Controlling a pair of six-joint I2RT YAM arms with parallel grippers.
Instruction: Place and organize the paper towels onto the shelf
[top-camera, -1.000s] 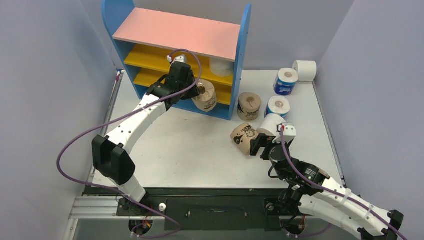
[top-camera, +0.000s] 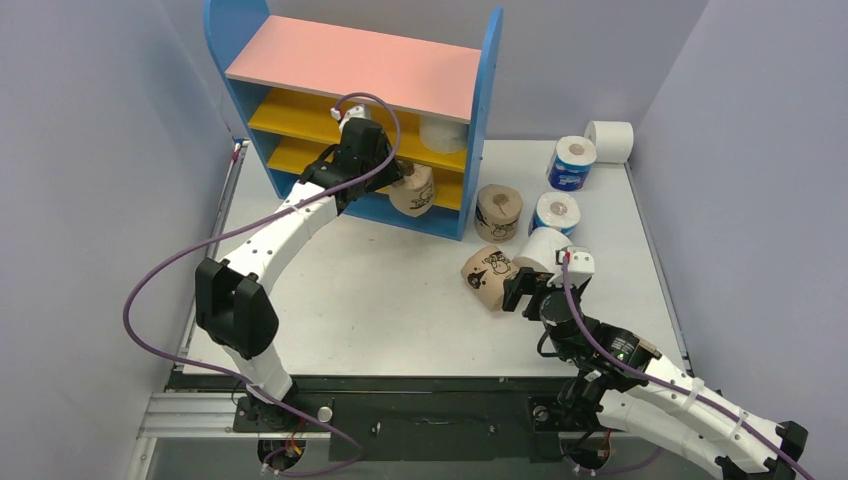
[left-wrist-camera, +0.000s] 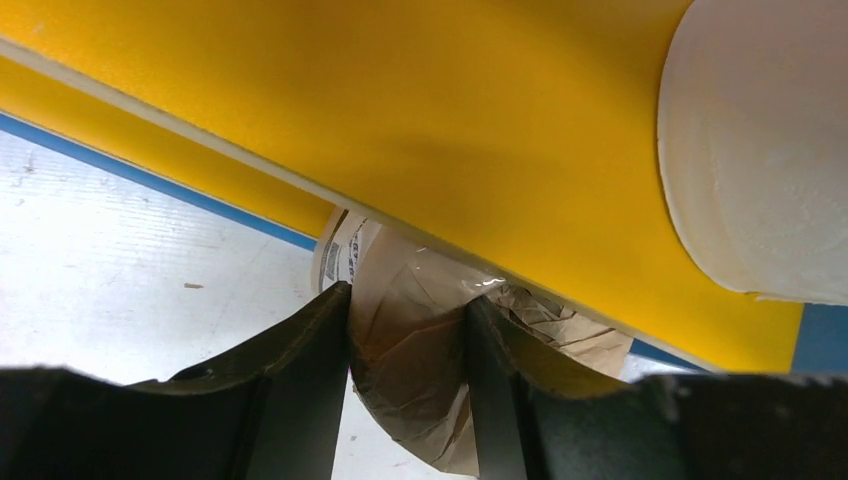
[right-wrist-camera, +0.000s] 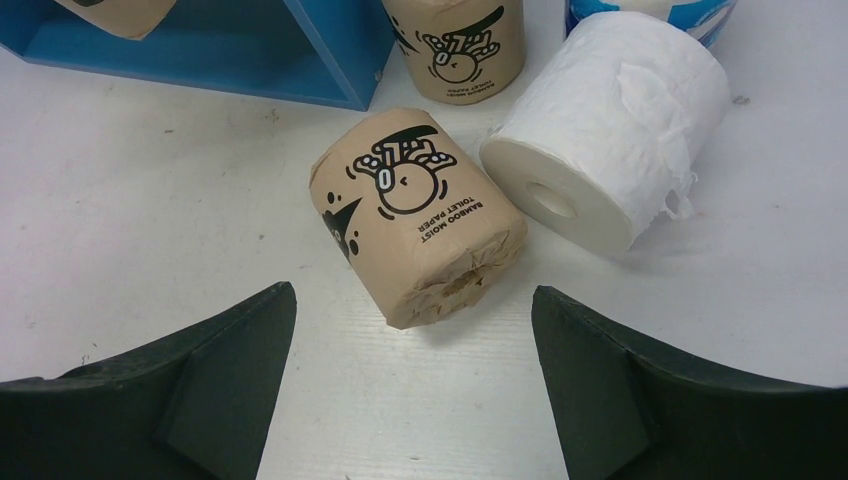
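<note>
My left gripper has its fingers around the crumpled end of a brown paper roll (top-camera: 412, 195), which sits tilted at the edge of a lower yellow shelf (top-camera: 440, 190), partly hidden under the shelf above. A white roll (left-wrist-camera: 752, 140) stands on the upper yellow shelf. My right gripper is open, just before a brown roll (right-wrist-camera: 410, 210) lying on the table. Beside that lie a white roll (right-wrist-camera: 610, 120) and, standing, another brown roll (top-camera: 498, 215).
Blue-labelled rolls (top-camera: 572, 170) stand at the right, with a white roll (top-camera: 610, 142) behind them. The blue shelf side (top-camera: 484, 80) borders them. The table's middle and left (top-camera: 370, 310) are clear.
The left arm has edged slightly forward and right, and the brown roll at its gripper has shifted a little toward the shelf. My left gripper then let go of the roll while it was still tilted at the edge of the lower yellow shelf. The right arm is nearly still.
</note>
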